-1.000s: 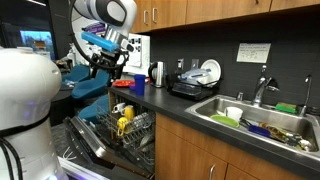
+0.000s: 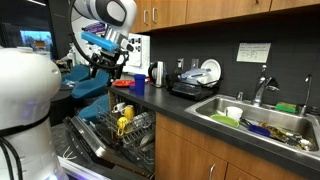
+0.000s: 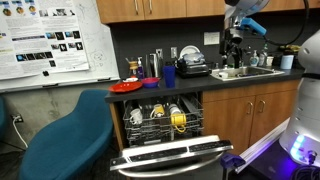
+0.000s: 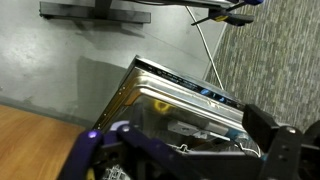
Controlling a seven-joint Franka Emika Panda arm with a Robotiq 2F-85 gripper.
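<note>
My gripper [image 2: 104,72] is raised above the dishwasher in exterior view 1, pointing down. Its fingers are spread in the wrist view, and nothing shows between them. Below it, the open dishwasher door [image 3: 170,155] hangs down at a slant. Its metal edge [image 4: 180,85] crosses the middle of the wrist view. Inside, the pulled-out rack [image 3: 150,130] holds several dishes, among them a yellow mug [image 3: 179,122] and a white cup [image 3: 136,116]. Exterior view 1 shows the yellow mug [image 2: 123,124] standing well below the gripper.
Along the counter [image 2: 190,110] stand a blue cup [image 2: 139,84], a red plate [image 2: 122,83], a dish rack [image 2: 190,85] and a sink [image 2: 250,118] with items in it. A blue lounge chair [image 3: 70,130] sits on the floor. Open air surrounds the gripper.
</note>
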